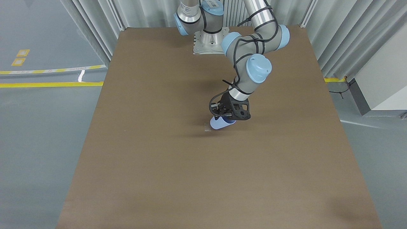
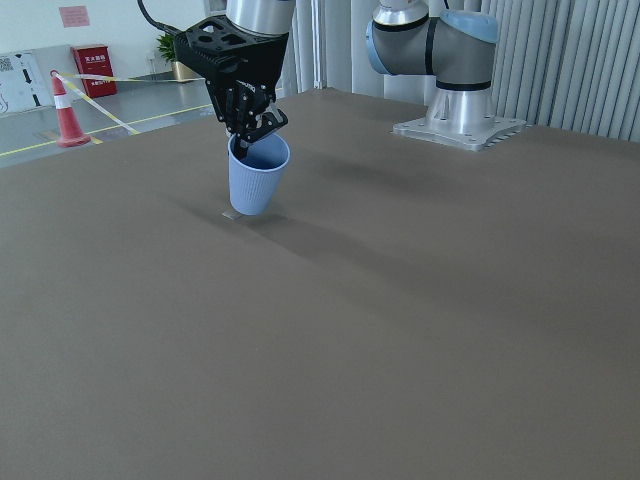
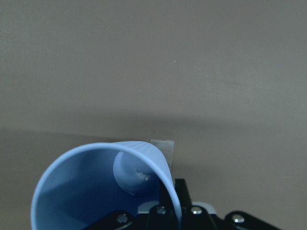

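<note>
A light blue cup (image 1: 218,122) with a dark blue inside is under the black gripper (image 1: 229,114) in the front view. In the left view the cup (image 2: 255,185) stands nearly upright or slightly tilted, mouth up, with the gripper (image 2: 242,135) at its rim. The wrist view looks into the cup (image 3: 67,196), a smaller pale blue round shape at its bottom; the gripper is shut on the cup's rim, fingertips partly hidden by the wall. Whether the cup touches the table is unclear.
A small translucent tape patch (image 1: 207,127) is on the brown table (image 1: 171,160) by the cup. The robot's own arm (image 1: 210,36) is mounted at the back. The rest of the table is clear.
</note>
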